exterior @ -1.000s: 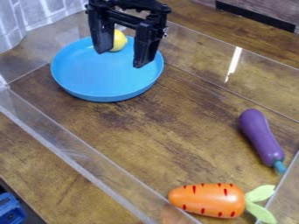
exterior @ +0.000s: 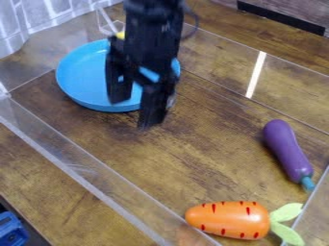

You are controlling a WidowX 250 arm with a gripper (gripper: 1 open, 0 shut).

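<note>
My black gripper (exterior: 137, 91) is blurred as it hangs in front of a blue plate (exterior: 81, 79), its fingers apart and open over the wooden surface near the plate's front right, with nothing seen held. An orange toy carrot (exterior: 226, 218) with green leaves lies at the bottom right. A purple toy eggplant (exterior: 286, 147) lies at the right. Something yellow behind the gripper is mostly hidden.
Clear low walls run along the left and right edges of the wooden surface (exterior: 193, 154), whose middle is bare. A blue object (exterior: 8, 229) sits outside at the lower left.
The gripper has moved down in the view, from over the plate toward the bare wood in front of it, and now covers more of the plate and yellow object.
</note>
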